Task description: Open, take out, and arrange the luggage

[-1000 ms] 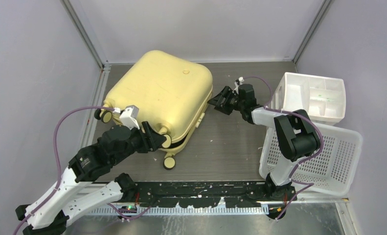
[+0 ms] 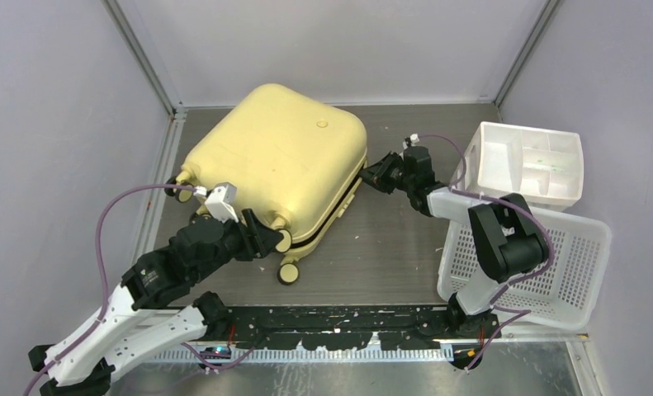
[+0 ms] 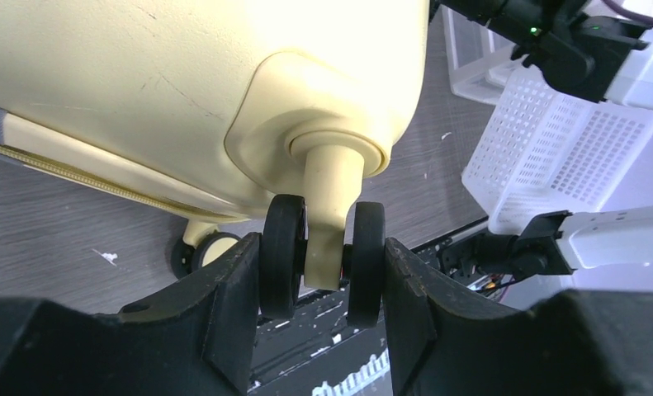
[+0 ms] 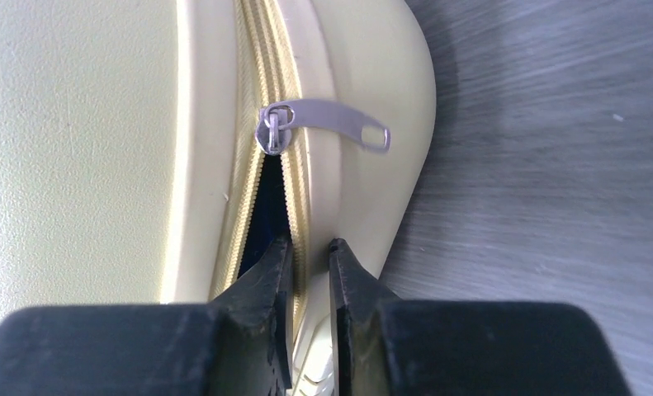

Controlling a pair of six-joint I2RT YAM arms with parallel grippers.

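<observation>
The cream-yellow suitcase [image 2: 273, 157] lies on its side on the grey floor, wheels toward the left and front, a dark gap showing along its right seam. My left gripper is shut on the wheel post [image 3: 331, 190] at the front corner. My right gripper grips the zipper edge [image 4: 314, 206] on the suitcase's right side; a metal zipper pull [image 4: 339, 120] sits just above it, with the seam parted beside it.
A white compartment box [image 2: 537, 157] and a white perforated basket [image 2: 579, 264] stand along the right wall. Bare floor [image 2: 389, 256] lies between suitcase and basket. Walls enclose the back and sides.
The suitcase has shifted slightly to the right, along with my left gripper. My right gripper has moved slightly right with the suitcase's edge, and the dark seam gap shows more.
</observation>
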